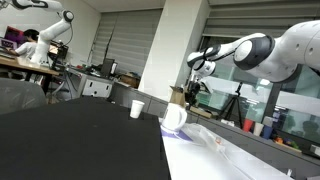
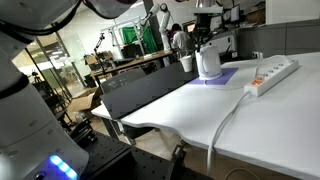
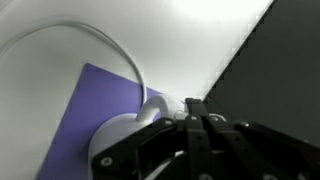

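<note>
A white kettle [image 1: 174,117] stands upright on a purple mat [image 3: 95,105] at the table's edge. Seen from the second exterior camera, the kettle [image 2: 209,64] sits beside a small white cup [image 2: 187,63]. My gripper [image 1: 190,102] hangs above and slightly to the right of the kettle in exterior view 1. In the wrist view the dark gripper covers part of the white kettle [image 3: 112,130]. It is shut, and nothing shows between its fingers. Whether it touches the kettle cannot be told.
A white power strip [image 2: 272,77] lies to the kettle's right, its cable looping across the white tabletop [image 2: 190,108]. A broad black surface [image 1: 85,140] covers the other part of the table and is mostly bare. The white tabletop holds the power strip as well as the cable.
</note>
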